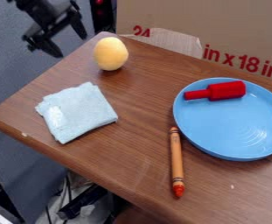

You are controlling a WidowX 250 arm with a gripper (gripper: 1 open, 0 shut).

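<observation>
The black gripper (54, 42) is at the upper left, off the table's edge, left of a yellow egg-shaped object (111, 53); it is too dark and blurred to tell whether it is open or shut. A folded pale blue cloth (77, 111) lies on the wooden table (126, 160). A red rolling-pin-like toy (216, 91) lies on a blue plate (229, 128) at the right. An orange crayon (177, 162) lies left of the plate, its red tip toward the front.
A large cardboard box (202, 22) stands along the back. The table's middle, between cloth and plate, is clear. The table edge runs along the left.
</observation>
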